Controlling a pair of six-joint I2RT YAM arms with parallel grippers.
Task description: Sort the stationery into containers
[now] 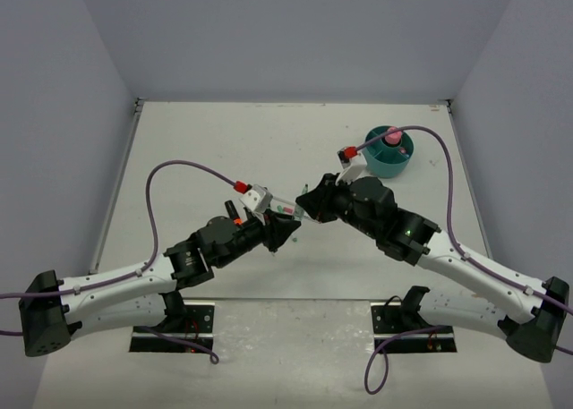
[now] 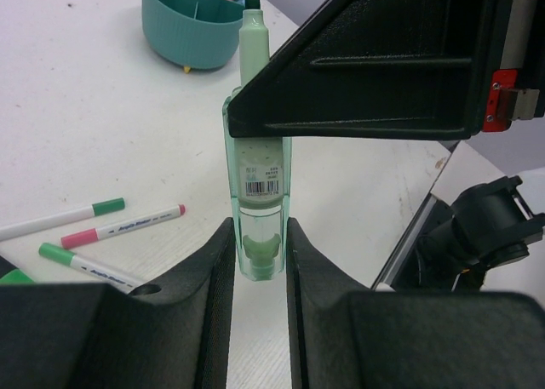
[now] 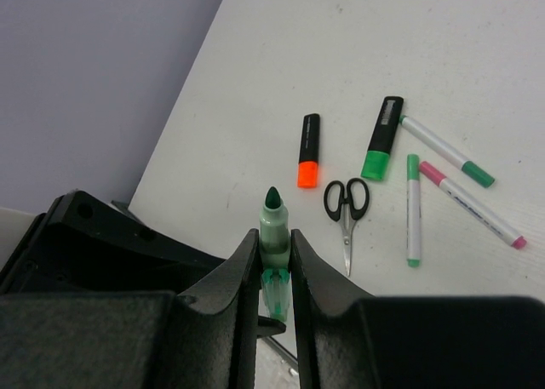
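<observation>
My two grippers meet over the table, both shut on one upright, pale green pen (image 2: 255, 48) with a dark tip and a barcode. A clear greenish sleeve surrounds its lower part. The left gripper pinches the sleeve's lower end. Higher up, the right gripper grips the pen. On the table lie a black-and-orange highlighter (image 3: 308, 151), a black-and-green highlighter (image 3: 383, 138), scissors (image 3: 346, 206), two green-capped markers (image 3: 447, 151) and a pink-capped marker (image 3: 473, 203). A round teal holder (image 1: 389, 165) stands at the back right.
Pink items (image 1: 393, 136) sit inside the teal holder. Grey walls (image 1: 286, 42) enclose the back and sides. The table's back left (image 1: 206, 136) is clear. My two arms nearly touch at the middle.
</observation>
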